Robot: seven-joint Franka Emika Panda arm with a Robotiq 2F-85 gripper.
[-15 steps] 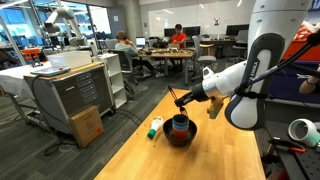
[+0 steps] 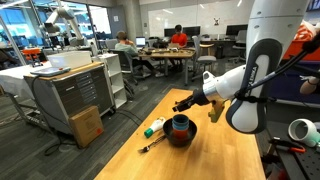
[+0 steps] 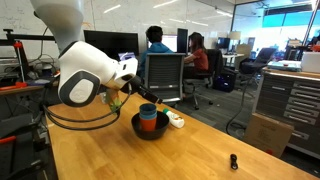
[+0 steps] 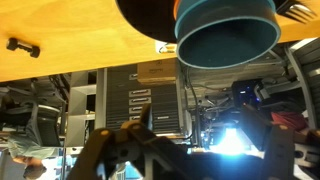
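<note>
A blue cup stands above a red cup, the two stacked upright inside a black bowl. My gripper hangs just above and beside the stack. In the wrist view, the rim of the blue cup fills the upper right, beyond the dark fingers. The fingers are part open. No object shows between them, and the cup appears to be outside them.
A white and green bottle lies beside the bowl. A small dark item rests on the open table to the right. Tines of a utensil show at the upper right of the wrist view. Much of the wooden table is clear.
My arm has turned its gripper, which stays close to the stack in exterior view 1. The cups remain stacked in the bowl.
</note>
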